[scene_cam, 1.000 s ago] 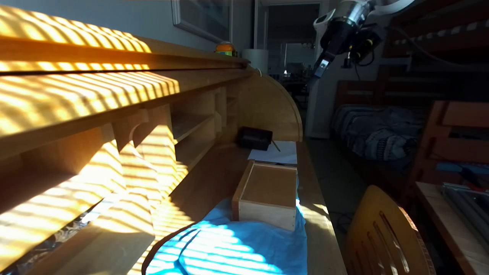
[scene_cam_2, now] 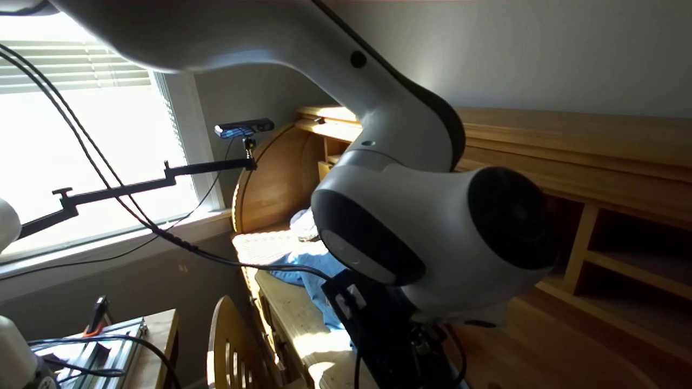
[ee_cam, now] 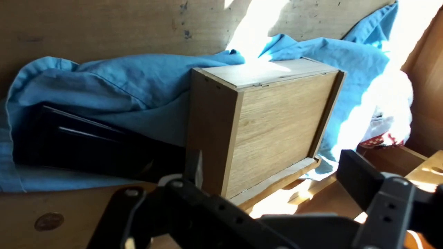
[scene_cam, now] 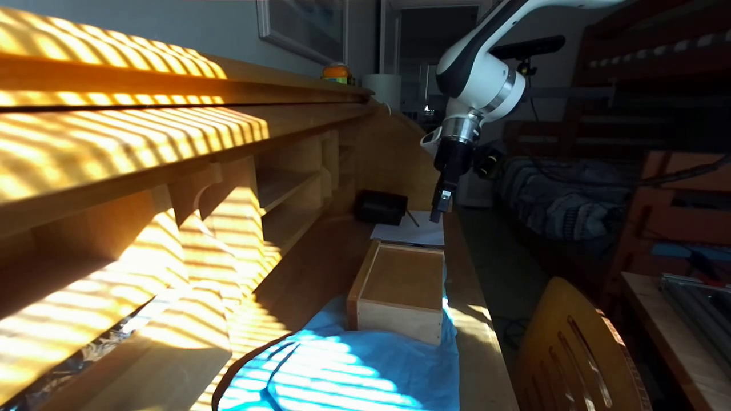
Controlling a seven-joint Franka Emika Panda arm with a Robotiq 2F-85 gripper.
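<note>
My gripper (scene_cam: pixel 440 208) hangs above the far end of the desk, past the wooden box and clear of it. In the wrist view the fingers of the gripper stand wide apart with nothing held between them. The shallow wooden box (ee_cam: pixel 282 128), a drawer-like piece with a recessed flat panel, appears beyond the fingers. It rests on a crumpled blue cloth (ee_cam: pixel 137 79). Beside the box on the cloth is a glossy black shape (ee_cam: pixel 83 145), too dark to make out. In exterior view 2 the arm hides the box and the fingertips.
A black case (scene_cam: pixel 381 206) and a white sheet (scene_cam: pixel 421 232) lie at the desk's far end. Shelves (scene_cam: pixel 291 185) line one side, and a wooden chair (scene_cam: pixel 572 349) stands by the other. White-and-red fabric (ee_cam: pixel 390 120) is bunched near the cloth's far end.
The arm has come down and leftward in exterior view 1, bringing the gripper from high near the doorway to above the desk's far end. Box and cloth have not moved.
</note>
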